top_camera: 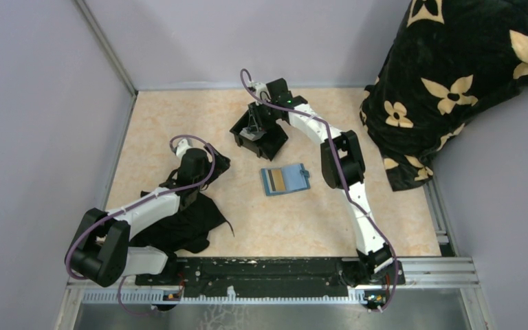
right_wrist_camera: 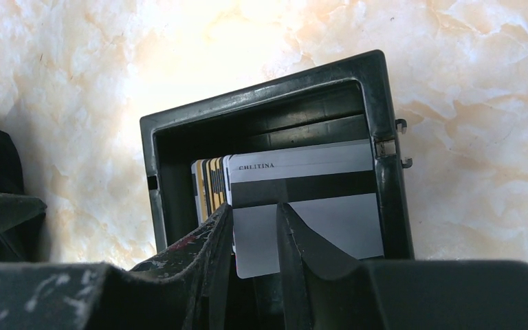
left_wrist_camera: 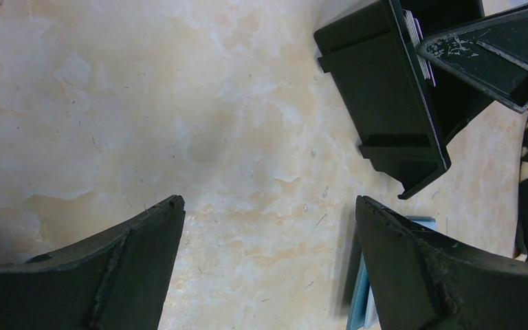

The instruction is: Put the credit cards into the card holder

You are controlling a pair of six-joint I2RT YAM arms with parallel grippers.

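Inside the black box [right_wrist_camera: 261, 96], at the back of the table, white cards [right_wrist_camera: 302, 161] lie tilted against several gold-edged cards [right_wrist_camera: 206, 185] standing at its left side. My right gripper is over this box, its fingertips a narrow gap apart. White card shows through that gap; nothing appears clamped. The blue card holder [top_camera: 301, 176] lies flat and opened on the table, a gold card [top_camera: 277, 180] in its left half. Left of the box, my left gripper is open above bare table, with nothing between its fingers.
A black cloth [top_camera: 185, 227] lies under the left arm. To the right leans a dark flowered cushion [top_camera: 454, 89]. Bare table [top_camera: 240, 206] surrounds the card holder on the left and in front.
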